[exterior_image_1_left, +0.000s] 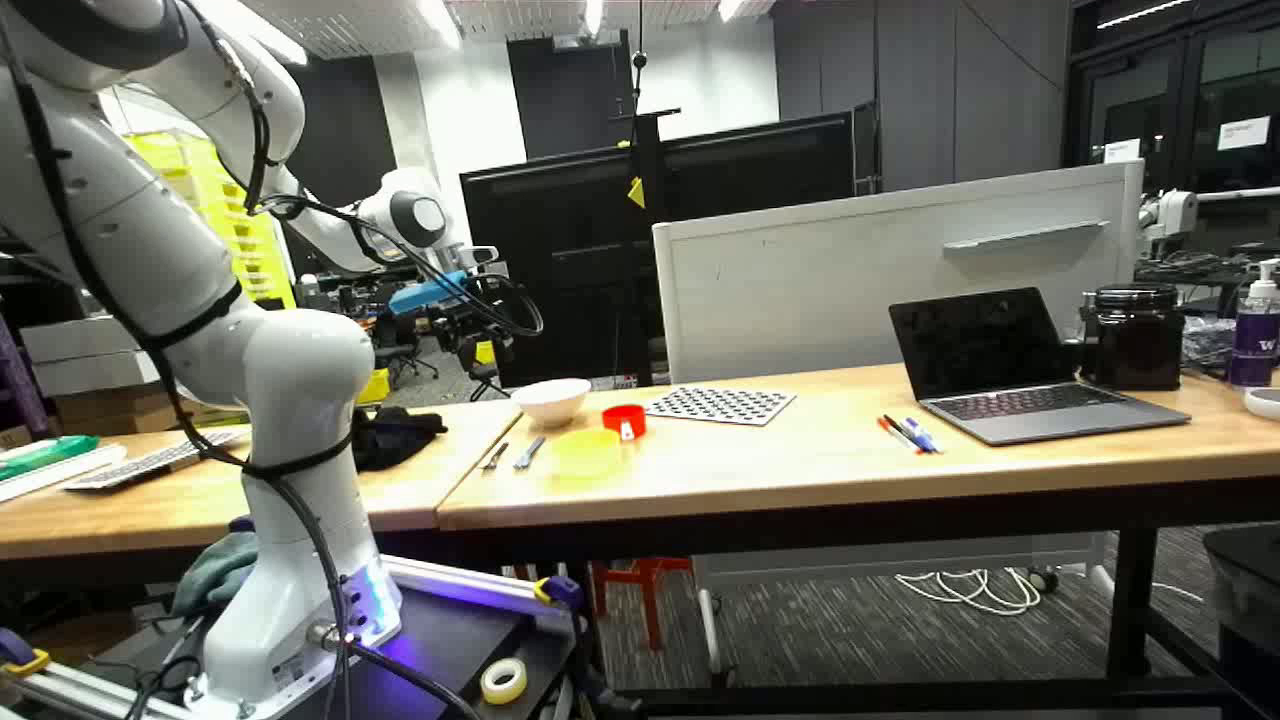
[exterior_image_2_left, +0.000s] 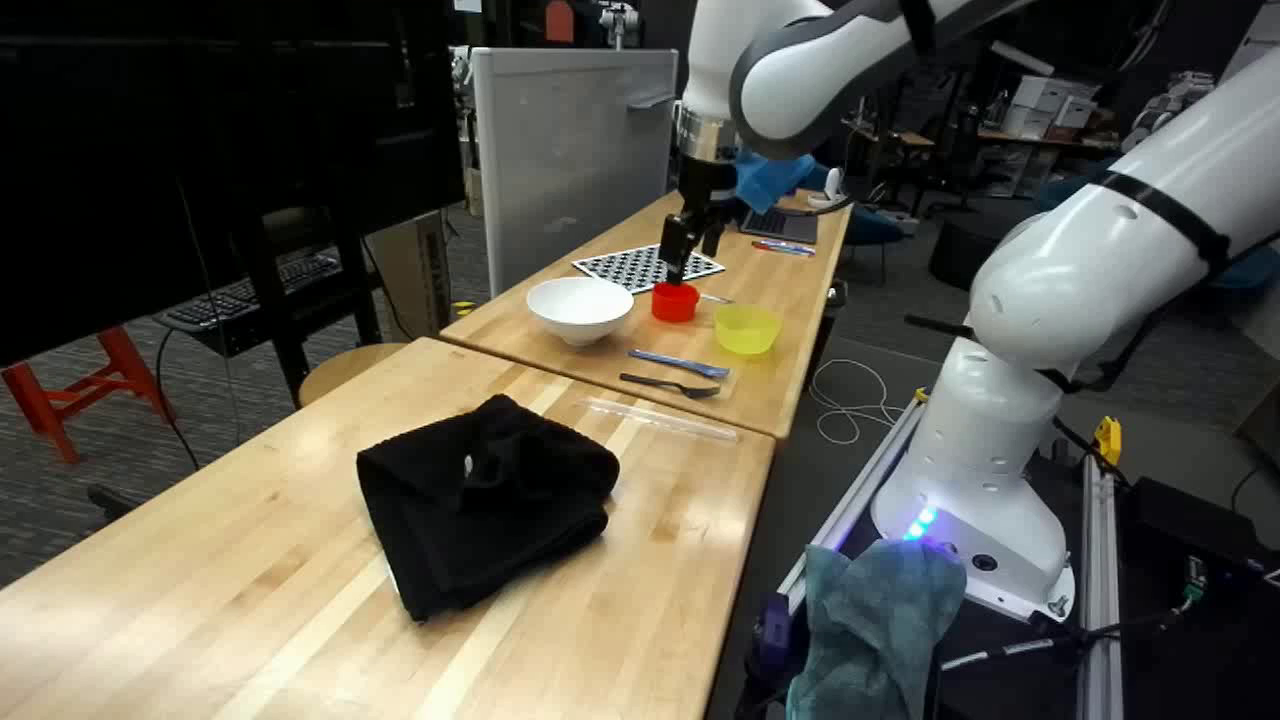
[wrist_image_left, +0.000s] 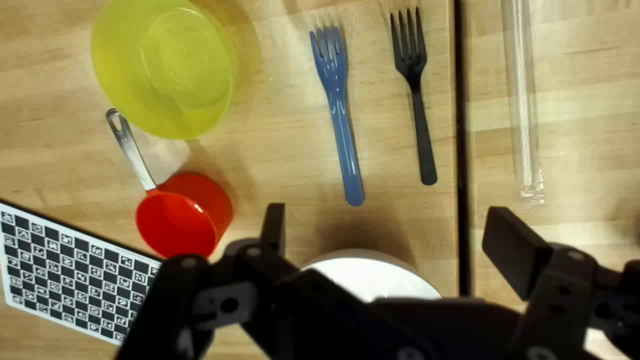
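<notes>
My gripper stands open above the table, nothing between its fingers. Below it in the wrist view, the white bowl (wrist_image_left: 375, 277) shows only in part, the rest hidden behind the gripper. Ahead of the fingertips lie a blue fork (wrist_image_left: 340, 114) and a black fork (wrist_image_left: 417, 96), side by side. To the left are a red cup (wrist_image_left: 180, 219) with a metal handle and a translucent yellow bowl (wrist_image_left: 165, 66). In exterior view 2 the white bowl (exterior_image_2_left: 581, 308) stands upright beside the red cup (exterior_image_2_left: 674, 302), and the gripper (exterior_image_2_left: 690, 266) appears above the table.
A checkered board (wrist_image_left: 72, 270) lies behind the red cup. A wrapped clear straw (wrist_image_left: 523, 96) rests beside the table seam. Black cloth (exterior_image_2_left: 486, 498) is heaped on the near table. A laptop (exterior_image_1_left: 1032, 384) and pens (exterior_image_1_left: 909, 433) sit at the far end; mid-table is free.
</notes>
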